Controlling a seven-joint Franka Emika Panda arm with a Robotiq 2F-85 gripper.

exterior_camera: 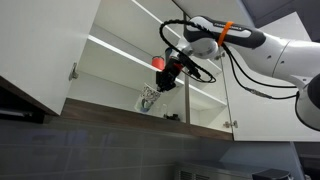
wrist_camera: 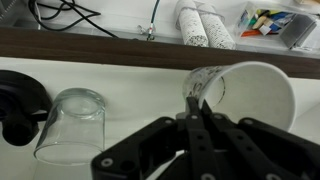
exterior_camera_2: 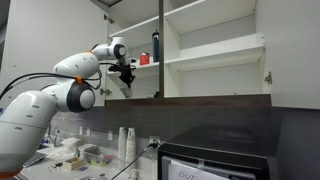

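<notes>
A white patterned cup [wrist_camera: 265, 95] shows its round opening to the wrist camera. My gripper is shut at the cup's near-left rim, with the thin wall seemingly pinched between the fingertips. In exterior view 1 the cup [exterior_camera: 148, 98] hangs tilted just below and left of my gripper [exterior_camera: 166, 80], at the open cabinet's lower shelf. The gripper [exterior_camera_2: 127, 78] also shows in exterior view 2, in front of the left cabinet section. From there the cup is hard to make out.
On the shelf are a clear glass [wrist_camera: 70, 130] and a dark object [wrist_camera: 20, 105] to its left. A red container [exterior_camera: 158, 62] and a dark bottle [exterior_camera_2: 155, 48] stand higher up. Stacked cups [exterior_camera_2: 131, 145] are on the counter below. An open cabinet door [exterior_camera: 50, 50] flanks the left.
</notes>
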